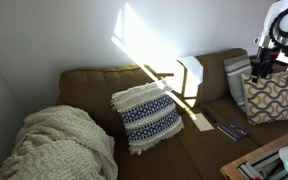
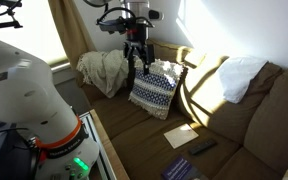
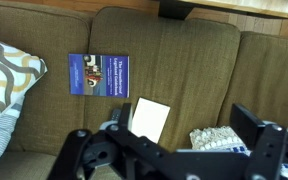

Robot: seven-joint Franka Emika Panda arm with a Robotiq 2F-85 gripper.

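My gripper stands open above the brown couch, its fingers wide apart and nothing between them. It is high over the seat in exterior view 2, in front of the blue-and-white fringed pillow [image 2: 157, 88]. A blue book [image 3: 106, 75] with a printed cover lies flat on the seat in the wrist view. Near it is a white rectangular pad [image 3: 150, 119]. Beside the pad lies a dark, slim object [image 2: 201, 147], possibly a remote, partly hidden by my left finger in the wrist view.
A patterned yellow-and-white pillow [image 1: 270, 97] and a grey pillow [image 1: 236, 75] rest at one end. A cream knitted blanket [image 1: 59, 145] covers the other. White cloth [image 1: 191, 75] hangs over the backrest. A wooden table edge [image 1: 246, 160] borders the couch near the robot's base.
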